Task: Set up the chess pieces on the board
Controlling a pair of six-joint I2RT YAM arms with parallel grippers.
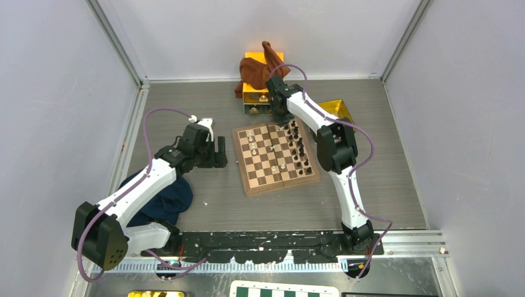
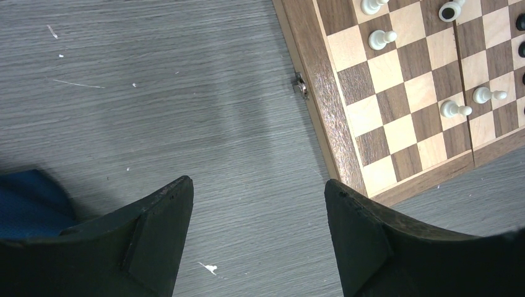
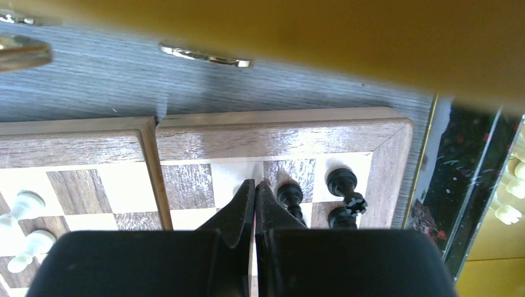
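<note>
The folding chessboard (image 1: 260,173) lies mid-table, black pieces (image 1: 301,148) standing along its right side and a few white pieces (image 1: 254,152) elsewhere on it; one white piece (image 2: 450,11) lies on its side. My right gripper is low over the board's back right, by the black pieces (image 3: 342,181), its fingertips together; whatever it may hold is hidden. My left gripper stands open and empty left of the board (image 2: 322,93), over bare table.
A yellow drawer box (image 1: 256,98) with brown cloth is behind the board. A yellow tray (image 1: 334,106) holding white pieces (image 3: 507,213) sits at the right. Blue cloth (image 1: 162,198) lies at the front left.
</note>
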